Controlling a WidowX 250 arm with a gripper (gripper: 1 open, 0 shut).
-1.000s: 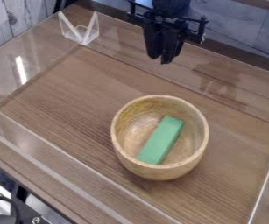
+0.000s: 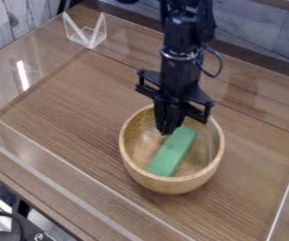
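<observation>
A round beige bowl (image 2: 141,167) sits at the lower middle of the wooden surface. A green elongated block (image 2: 170,152) lies in it, tilted diagonally. My black gripper (image 2: 167,123) reaches down from the top centre to the back part of the bowl, above the upper end of the block. Its lower parts are dark and overlap, so I cannot tell whether it is open or shut, or whether anything is between its fingers.
The wooden surface (image 2: 58,122) is clear left and right of the bowl. Clear plastic edges border it at the sides. Dark cables show right of the top centre and at the bottom left.
My gripper has moved down and toward the viewer, from the back of the surface to over the bowl's back part. The bowl and green block look unmoved.
</observation>
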